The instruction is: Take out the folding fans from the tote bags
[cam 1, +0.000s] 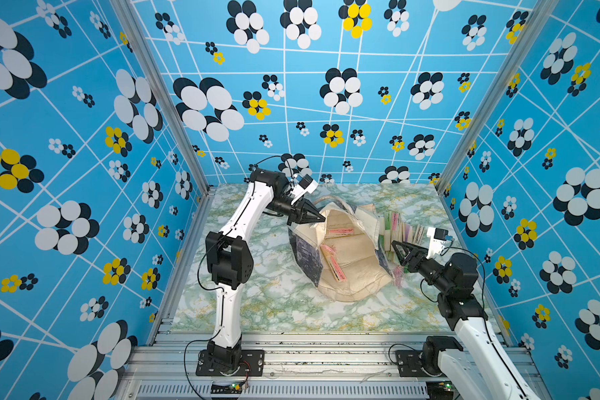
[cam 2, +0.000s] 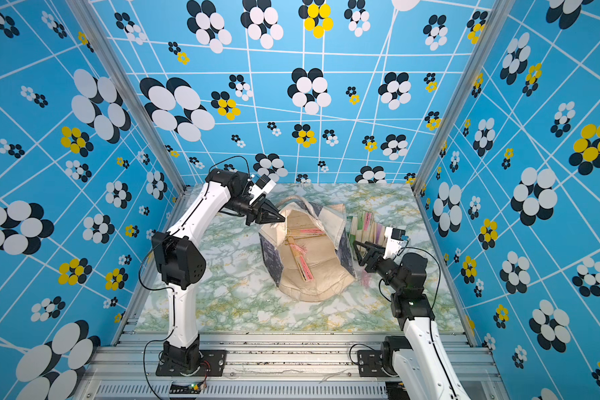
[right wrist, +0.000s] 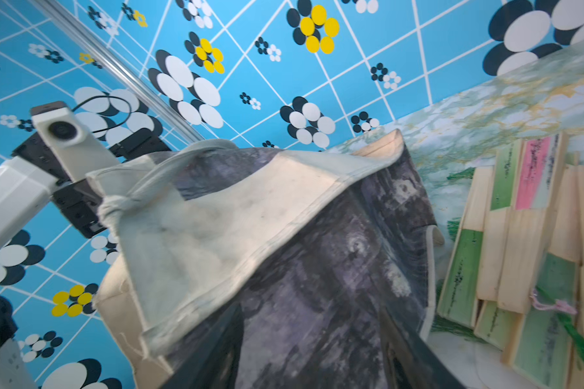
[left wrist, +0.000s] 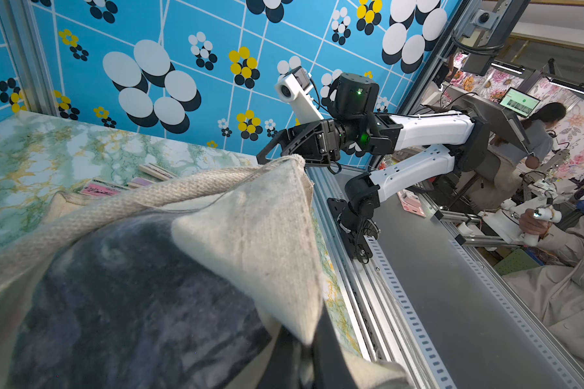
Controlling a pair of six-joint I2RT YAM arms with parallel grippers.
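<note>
The beige tote bag [cam 1: 363, 283] with dark painted sides lies open at mid-table. Two pink-banded folding fans show inside: one fan [cam 1: 334, 263] nearer the front, another fan [cam 1: 341, 231] deeper in. My left gripper [cam 1: 322, 218] is shut on the bag's rim; in the left wrist view the pale cloth [left wrist: 259, 233] runs down between its fingers. My right gripper [cam 1: 394, 245] hangs open above the right side of the bag, empty, its two fingers [right wrist: 217, 353] well apart before the dark outer side [right wrist: 318, 285].
A pile of wooden folding fans [right wrist: 519, 246] with green and pink panels lies on the marble table just right of the bag. A rope handle [cam 1: 333, 198] loops behind the bag. Bare table lies left and in front.
</note>
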